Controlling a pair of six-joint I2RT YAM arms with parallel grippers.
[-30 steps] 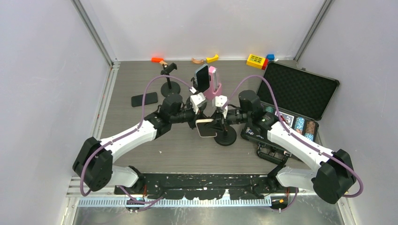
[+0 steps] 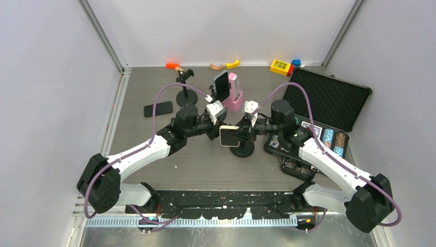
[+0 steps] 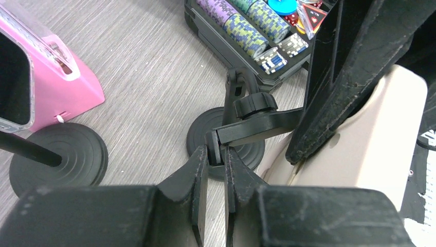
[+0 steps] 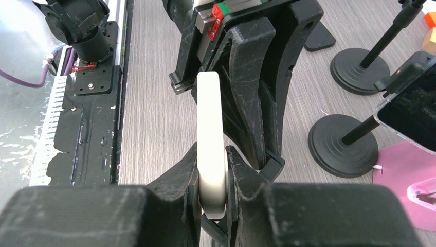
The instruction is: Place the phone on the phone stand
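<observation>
My right gripper is shut on the cream phone [image 2: 229,137], seen edge-on in the right wrist view and held at the front of the middle stand [image 2: 241,152]. My left gripper is shut on the tip of that stand's black holder arm [image 3: 259,125], beside the phone. The stand's round base [image 3: 200,134] rests on the table below. Whether the phone touches the holder is partly hidden by my grippers.
Another stand with a phone [image 2: 222,85] is behind, beside a pink holder [image 2: 235,100]. An empty stand [image 2: 186,98] and a dark phone [image 2: 158,109] lie left. An open chip case [image 2: 321,113] is right. The front-left table is clear.
My right gripper and the phone have shifted slightly right, and the phone appears more squarely turned to the top view. My left gripper has barely moved.
</observation>
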